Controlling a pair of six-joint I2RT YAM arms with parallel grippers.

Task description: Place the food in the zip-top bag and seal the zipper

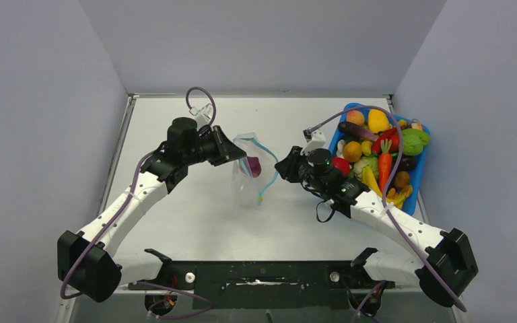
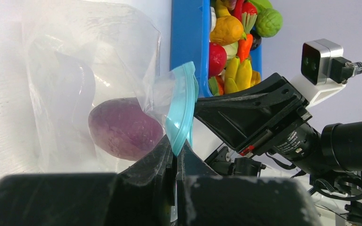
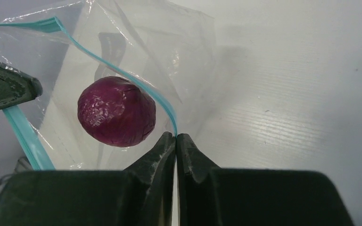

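Note:
A clear zip bag [image 1: 246, 188] with a teal zipper stands mid-table, holding a purple vegetable, also seen as a round purple ball [image 3: 115, 110] in the right wrist view. My left gripper is shut on the bag's zipper edge at the upper left. My right gripper is at the bag's right side, its fingertips closing around the teal zipper edge.
A blue bin [image 1: 414, 203] of assorted toy food stands at the right of the table, behind the right arm. The table's left part and front are clear; grey walls enclose the sides and back.

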